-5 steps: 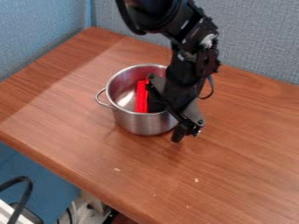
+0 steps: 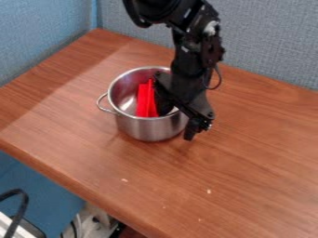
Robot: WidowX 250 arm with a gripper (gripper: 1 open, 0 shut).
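Note:
A steel pot with loop handles sits on the wooden table, left of center. Inside it stands a red object, partly hidden by the black gripper. The gripper is angled down over the pot's right side, with one finger inside near the red object and the other outside the pot's wall. It is open, and whether it touches the pot or the red object is unclear.
The wooden table is clear to the right, at the front and at the back left. Grey-blue padded walls stand behind it. Cables and some equipment lie below the table's front left edge.
The arm and gripper have shifted slightly left and up from where they were. The pot stays in about the same place.

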